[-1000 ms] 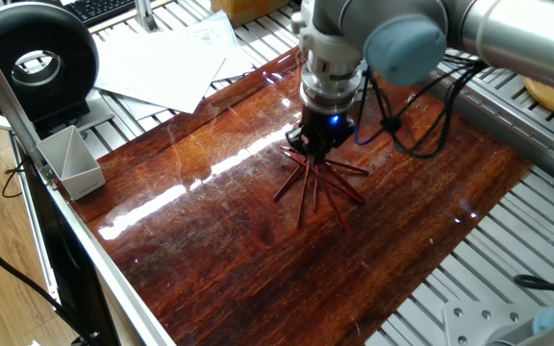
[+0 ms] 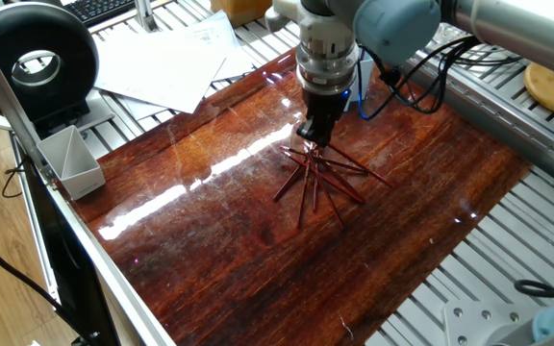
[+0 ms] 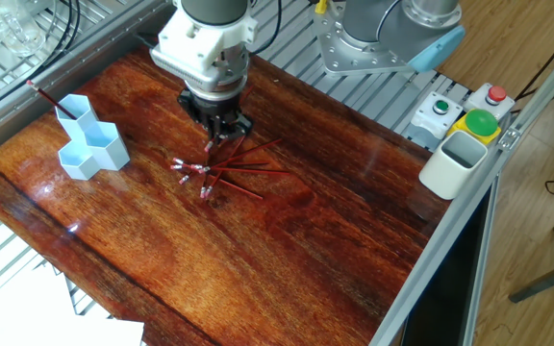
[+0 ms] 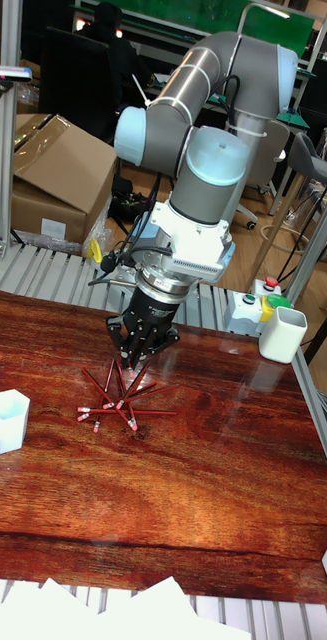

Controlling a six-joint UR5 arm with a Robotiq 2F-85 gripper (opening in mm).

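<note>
A splayed heap of dark red pencils lies on the brown wooden board, with pale eraser ends bunched together on one side. Just above the heap is my gripper, pointing down. It looks shut on one pencil, which slants out to the right from beneath the fingers in exterior view 1. The grip itself is small and partly hidden. A white holder of joined hexagonal cups stands on the board, with one dark red pencil leaning in a cup.
A white square cup stands at the board's edge near emergency-stop buttons. White papers lie off the board's far side. Much of the wooden board around the heap is clear.
My gripper has turned and shifted slightly left in exterior view 1, and its fingers look closer together. A pencil now sticks out to the right, where none showed before.
</note>
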